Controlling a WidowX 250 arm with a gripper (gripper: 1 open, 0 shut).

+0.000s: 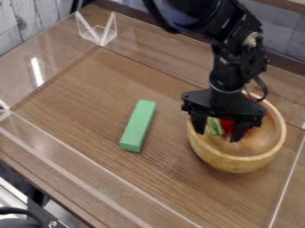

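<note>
My black gripper (224, 109) reaches down from the top over a round wooden bowl (236, 167), its fingers at the bowl's near-left and back part. In the bowl, partly hidden by the gripper, are a red item (261, 122) and a small green item (213, 128). Whether the fingers hold anything is unclear. A green rectangular block (138, 126) lies on the wooden table to the left of the bowl.
The wooden table (71, 160) is mostly bare on the left and front. A clear plastic stand (100, 28) stands at the back left, near the table's edge.
</note>
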